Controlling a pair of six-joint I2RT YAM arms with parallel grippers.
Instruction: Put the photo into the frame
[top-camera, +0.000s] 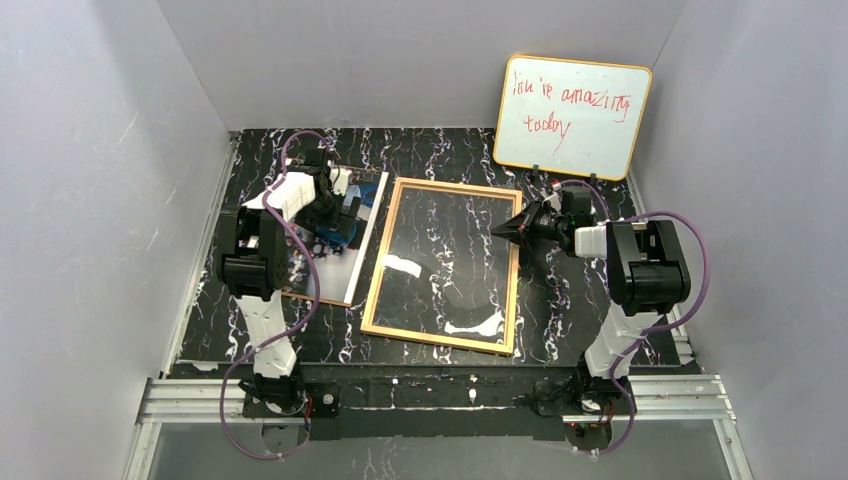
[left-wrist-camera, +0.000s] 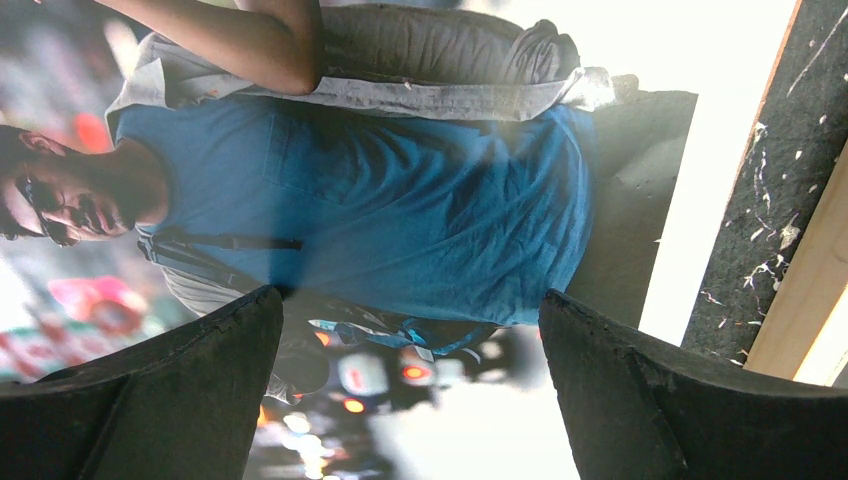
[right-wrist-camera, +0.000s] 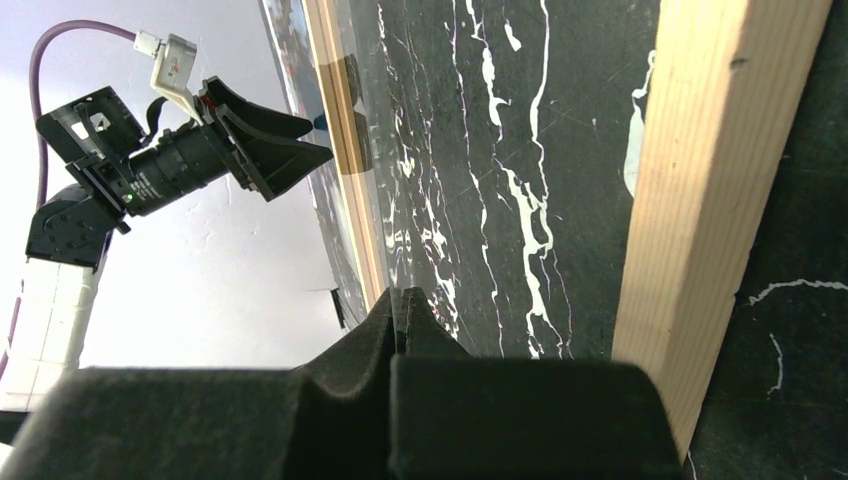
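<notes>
The wooden frame (top-camera: 376, 280) lies flat near the middle of the table, with a clear sheet (top-camera: 440, 310) within its border showing white reflections. My right gripper (top-camera: 497, 233) is at the frame's right side. In the right wrist view its fingertips meet on a thin see-through sheet edge, with the wooden bar (right-wrist-camera: 680, 200) beside them. To the left lies the photo (top-camera: 340, 270), printed with a man in a blue shirt (left-wrist-camera: 400, 210) and white along one edge. Over it, my left gripper stands open, nothing between its fingers.
A whiteboard (top-camera: 572, 118) with red writing leans at the back right. A narrow strip of dark marbled table (left-wrist-camera: 765, 210) separates photo and frame. Grey walls (top-camera: 110, 190) close in both sides.
</notes>
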